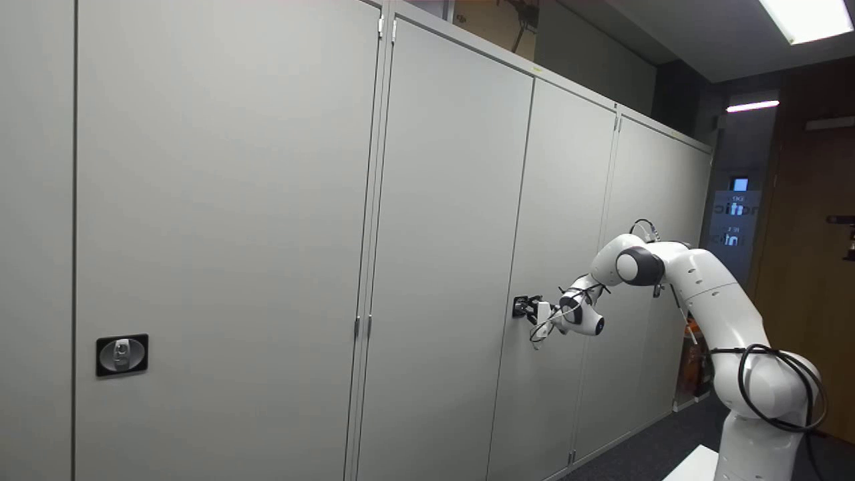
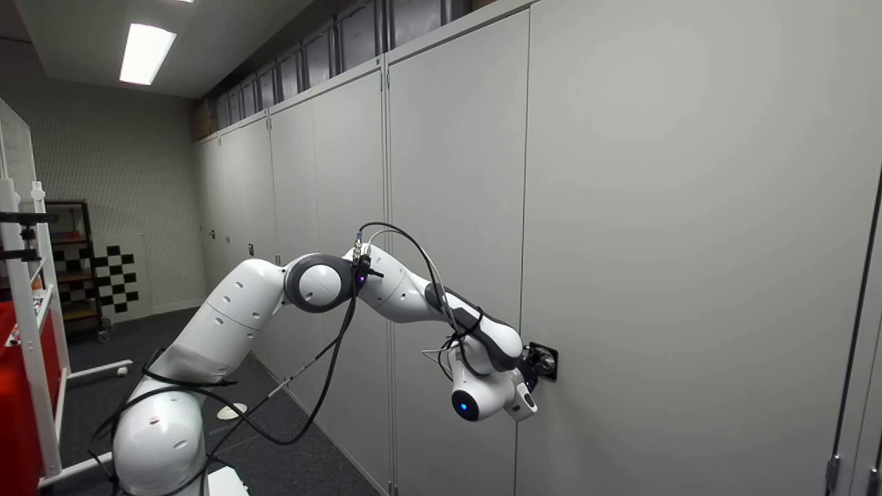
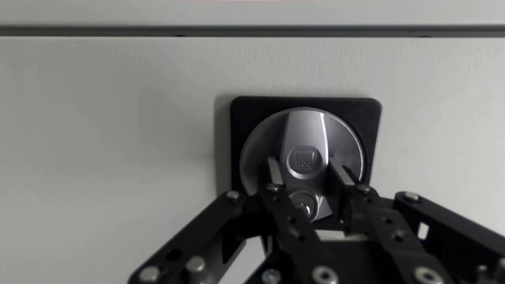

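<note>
In the wrist view, a silver turn handle (image 3: 304, 137) sits in a round recess on a square black plate (image 3: 246, 111). My gripper is shut on the handle, with one finger pad on each side of it. Below the raised part of the handle, a keyhole lock (image 3: 302, 202) shows partly between the fingers. The plate is fixed to a grey cabinet door (image 2: 678, 207), close to its vertical edge. From outside, my gripper (image 1: 532, 308) is against this plate, and the door stands flush with its neighbour.
Another door with a similar handle (image 1: 121, 354) is to the left in the first exterior view. Cables (image 2: 331, 364) hang loosely along the arm. A white frame (image 2: 37, 331) stands at the far left of the second exterior view. Carpeted floor (image 2: 289, 430) lies alongside the cabinets.
</note>
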